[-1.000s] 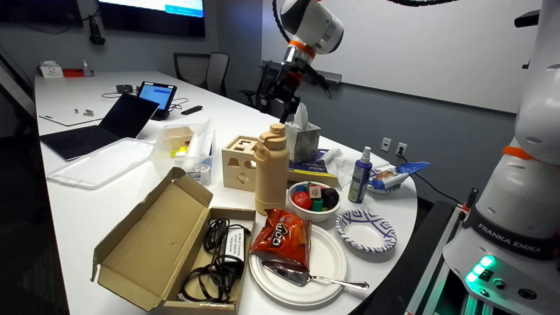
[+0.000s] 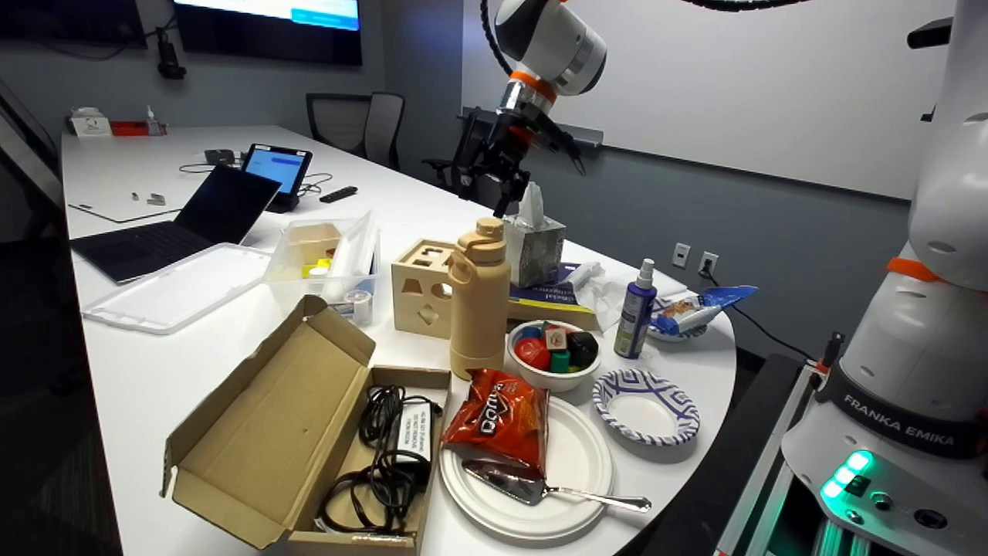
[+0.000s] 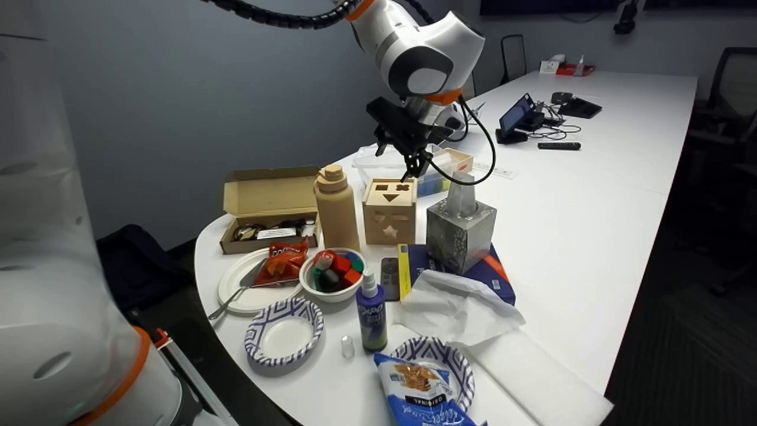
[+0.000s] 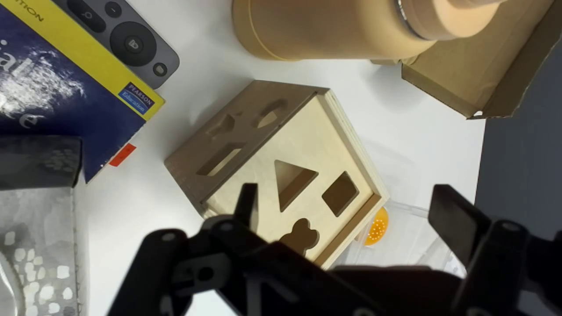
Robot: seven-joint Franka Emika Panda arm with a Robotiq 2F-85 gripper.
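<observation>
My gripper stands open, its two fingers wide apart and nothing held between them. In the wrist view the wooden shape-sorter box (image 4: 300, 131) lies below it, with triangle, square and clover-like holes in the top face. A finger partly covers the box's near corner. Exterior view 2 shows the gripper (image 3: 404, 163) above the box (image 3: 390, 216). A white bowl (image 3: 309, 285) of coloured blocks (image 3: 342, 266) sits in front of the box, and a tan bottle (image 3: 337, 209) stands upright beside it.
A tissue box (image 3: 459, 238) rests on a blue book (image 3: 497, 277) right of the sorter. The open cardboard box (image 2: 278, 417) holds cables. A red chip bag (image 2: 500, 417) lies on a white plate (image 2: 593, 463). Toward the far end, the table (image 3: 568, 184) has clear room.
</observation>
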